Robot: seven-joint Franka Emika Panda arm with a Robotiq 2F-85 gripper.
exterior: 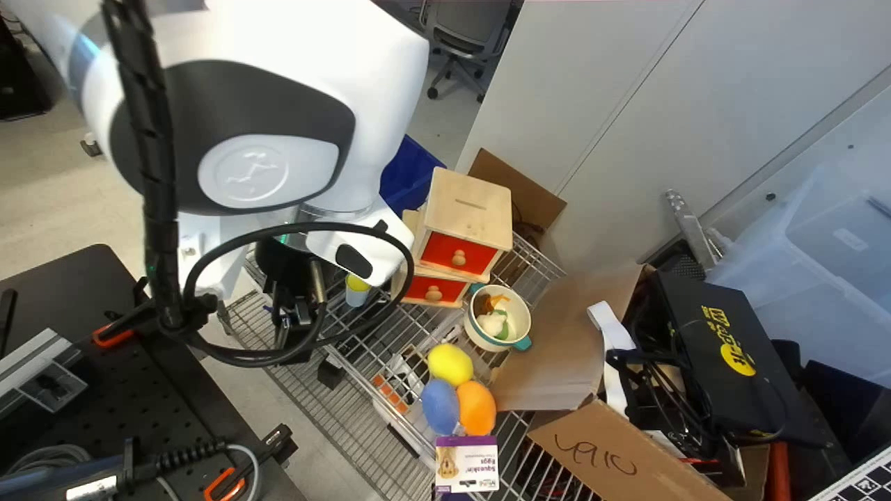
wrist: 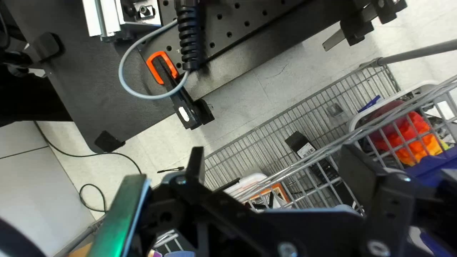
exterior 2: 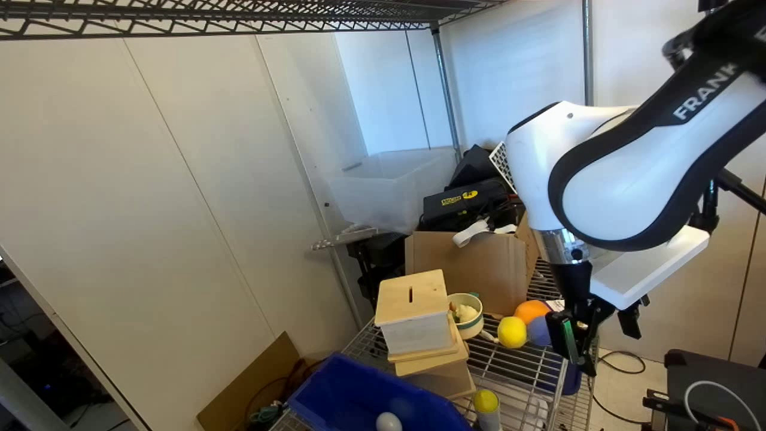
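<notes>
My gripper is open, its fingers wide apart with nothing between them in the wrist view. It hangs beside the wire rack (exterior 2: 495, 366), over the rack's edge on the black table's side. Yellow, blue and orange balls (exterior: 450, 364) sit clustered on the rack, apart from the gripper. Behind them stands a pale bowl (exterior: 499, 317) with teal handles and food-like pieces inside. Two wooden boxes with red drawers (exterior: 455, 253) are stacked beside it. A small cup (exterior: 357, 292), yellow inside, stands near the boxes. The cable partly hides the gripper in exterior view 1.
A blue bin (exterior 2: 373, 391) holding a white round object is beside the boxes. The Squeakin' Eggs box (exterior: 466, 464) and an open cardboard box (exterior: 551, 351) are on the rack, and the black table (exterior: 125, 401) is beside it. Bare floor (wrist: 257, 98) separates table and rack.
</notes>
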